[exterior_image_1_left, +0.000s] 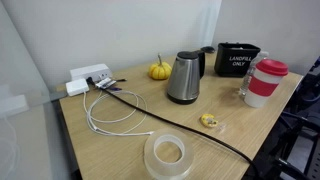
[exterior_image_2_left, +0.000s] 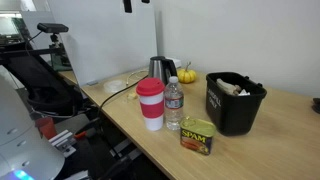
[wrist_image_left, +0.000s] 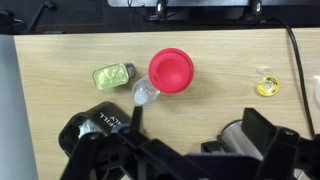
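Seen from above in the wrist view, my gripper has its two dark fingers wide apart, with kettle and tabletop in view beyond the gap and nothing held. A red-and-white lidded cup (exterior_image_2_left: 151, 105) stands upright on the wooden table. Touching or close beside it is a clear water bottle (exterior_image_2_left: 174, 103). The SPAM can (exterior_image_2_left: 197, 136) sits nearer the front in exterior view 2. A black bin (exterior_image_1_left: 236, 61) marked "LANDFILL ONLY" stands behind the cup, holding something pale. The metal kettle (exterior_image_1_left: 184, 78) with its black handle is upright near the table's middle.
A yellow pumpkin (exterior_image_1_left: 160, 71) sits behind the kettle. White cable (exterior_image_1_left: 108, 128), a white adapter (exterior_image_1_left: 89, 72), a clear tape roll (exterior_image_1_left: 168, 154) and a small yellow roll (exterior_image_1_left: 209, 120) occupy the other side. A black cord (exterior_image_1_left: 190, 129) crosses the table. Bare wood (exterior_image_2_left: 250, 145) lies right of the bin.
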